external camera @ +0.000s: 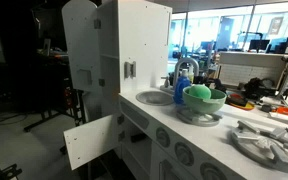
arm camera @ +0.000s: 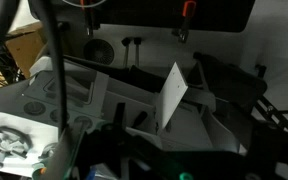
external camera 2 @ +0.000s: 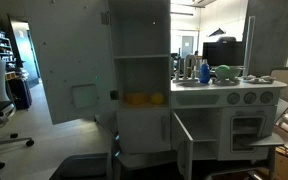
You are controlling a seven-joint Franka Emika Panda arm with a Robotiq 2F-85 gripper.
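Observation:
In the wrist view, my gripper shows as dark shapes along the bottom, its fingers apart and nothing visible between them. Below it lies a toy kitchen seen from above, with a pale door (arm camera: 171,95) standing open. The same white kitchen unit (external camera: 142,45) fills the middle of the first exterior view, and a low door panel (external camera: 92,141) swings out from it. In the second exterior view, an open lower door (external camera 2: 181,146) stands left of the oven (external camera 2: 247,128). My gripper cannot be made out in either exterior view.
A green bowl (external camera: 204,101), a blue bottle (external camera: 182,80) and a metal tray (external camera: 268,148) with utensils stand on the counter, beside the sink (external camera: 155,97). Orange items (external camera 2: 137,99) sit on a cabinet shelf. A large upper door (external camera 2: 59,60) is swung wide. Cables cross the wrist view.

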